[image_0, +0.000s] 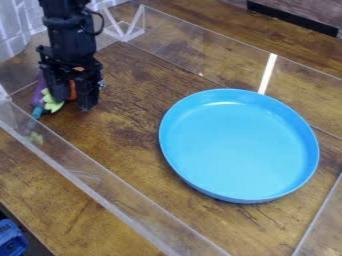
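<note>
My dark gripper (71, 84) hangs at the upper left, low over a small cluster of toys near the clear tray wall. An orange object (75, 90) and a green object (52, 103) are partly hidden behind its fingers, with something purple beside them. Whether the fingers grip anything cannot be made out. A large blue plate (238, 146) lies on the wooden surface to the right.
Clear walls border the wooden floor (134, 200) on several sides. The middle and lower left of the floor are bare. A blue object (11, 238) shows outside at the bottom left corner.
</note>
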